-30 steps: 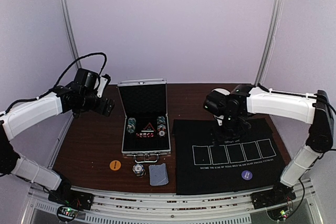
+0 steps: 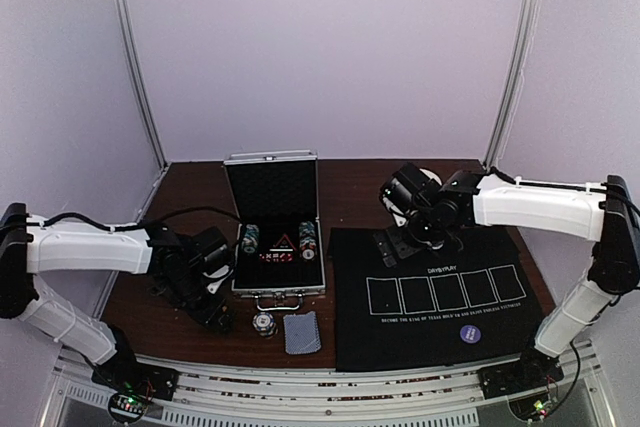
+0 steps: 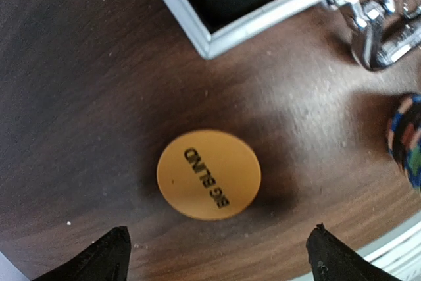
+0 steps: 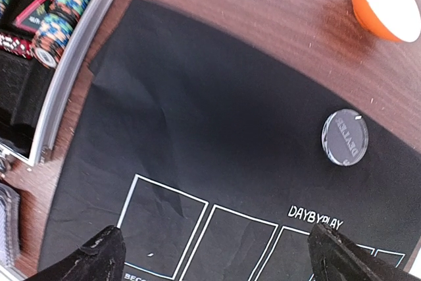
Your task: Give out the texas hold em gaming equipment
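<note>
My left gripper is open and low over an orange BIG BLIND button [image 3: 208,174] on the wood, in front of the aluminium chip case [image 2: 277,282]; from above, the button is hidden under it. A chip stack [image 2: 264,324] and a deck of cards [image 2: 301,334] lie to its right. My right gripper hangs open over the black DAYBYPLAY mat [image 4: 197,110], where a clear DEALER disc [image 4: 345,137] lies near the back edge. A purple disc [image 2: 470,333] lies at the mat's front. Chips [image 4: 69,4] and red dice [image 4: 14,43] sit in the case.
An orange-and-white bowl [image 4: 385,1] stands on the wood behind the mat. The open lid [image 2: 272,187] stands up at the case's back. Bare wood [image 2: 200,192] is free behind the left arm.
My left gripper has come down and forward from the back left to over the orange button. My right gripper has risen slightly off the mat, and the DEALER disc remains on it.
</note>
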